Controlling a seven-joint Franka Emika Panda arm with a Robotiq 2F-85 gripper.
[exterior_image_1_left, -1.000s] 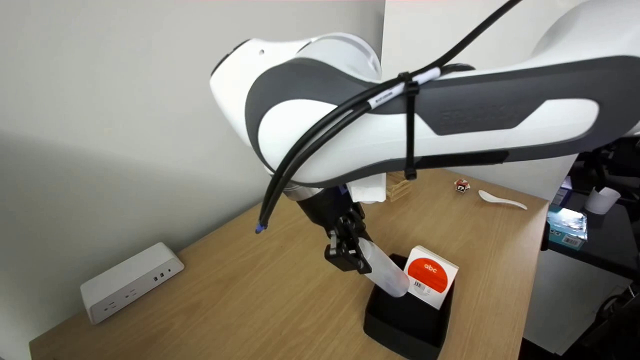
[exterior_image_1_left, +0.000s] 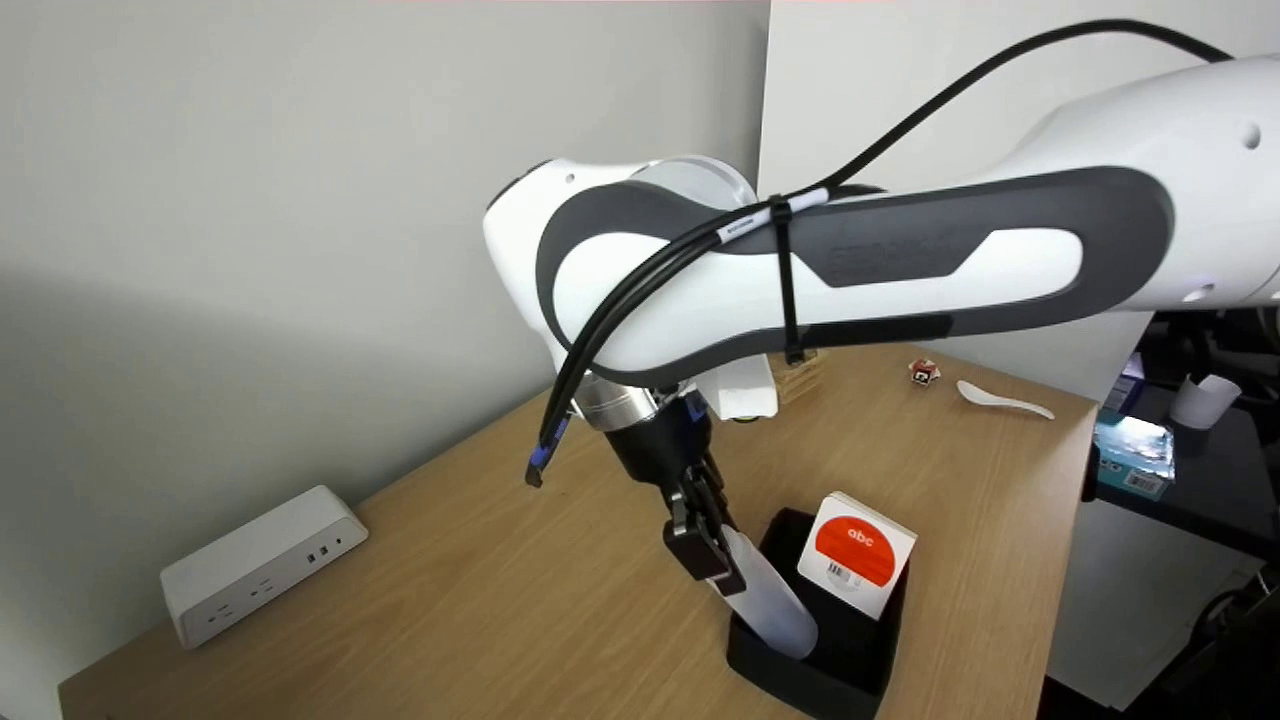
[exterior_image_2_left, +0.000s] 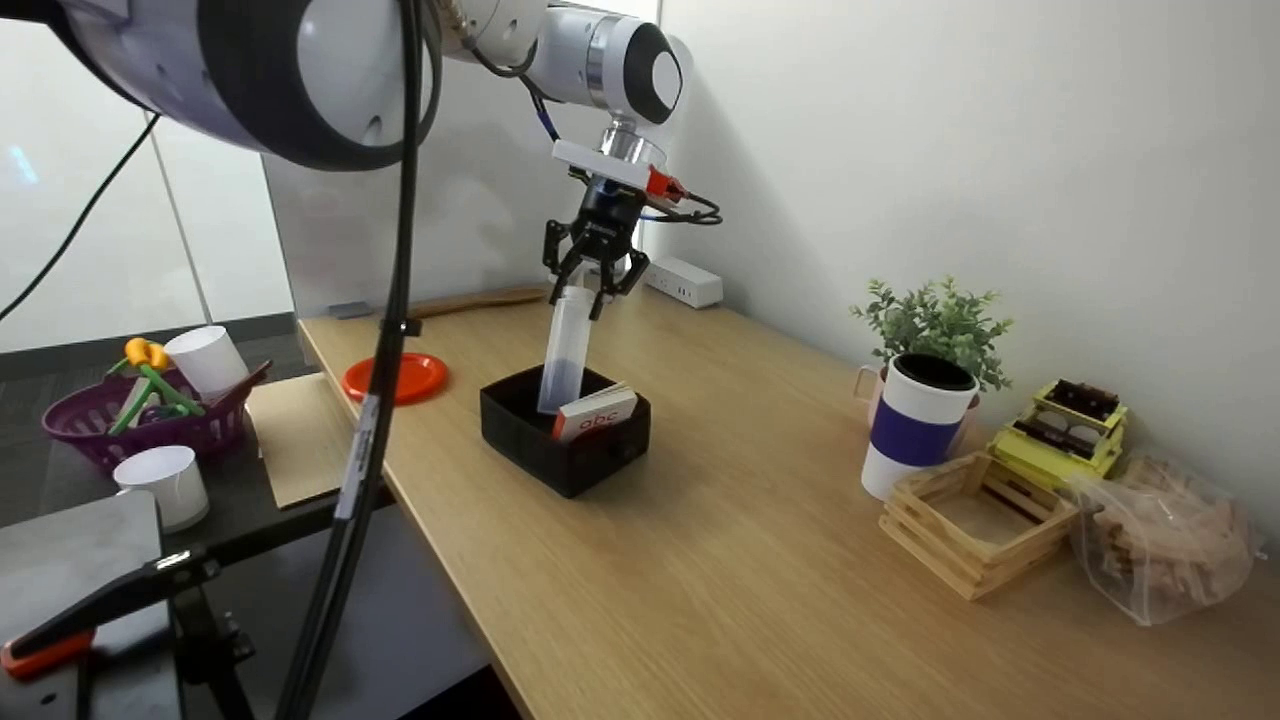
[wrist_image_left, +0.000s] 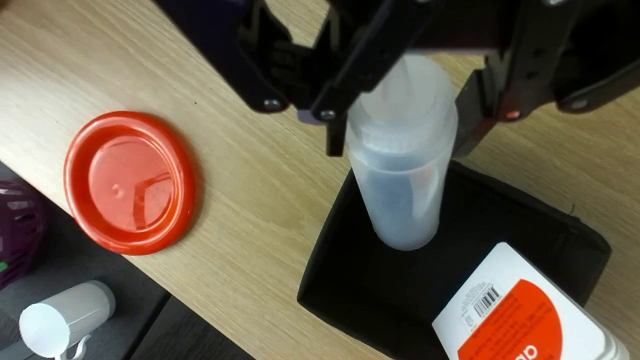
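A translucent white bottle (wrist_image_left: 403, 186) is held by its upper end in my gripper, which is shut on it. In exterior view 1 the bottle (exterior_image_1_left: 768, 596) slants, its lower end down inside a black bin (exterior_image_1_left: 786, 684). Whether that end touches the bin's floor I cannot tell. The same bin (exterior_image_2_left: 528, 446) also holds a white box (exterior_image_2_left: 596, 412) with a red "abc" label, which leans on the bin's wall beside the bottle.
A red plate (exterior_image_2_left: 420, 376) lies near the table edge beside the bin. Farther off stand a white-and-blue tumbler (exterior_image_2_left: 908, 434), a wooden crate (exterior_image_2_left: 930, 534) and a bag (exterior_image_2_left: 1164, 540). A white power strip (exterior_image_1_left: 264, 564) is by the wall. Mid-table is clear.
The arm has come down, carrying the bottle lower into the black bin, away from the box and steeper than before. Bin and box have stayed in place.
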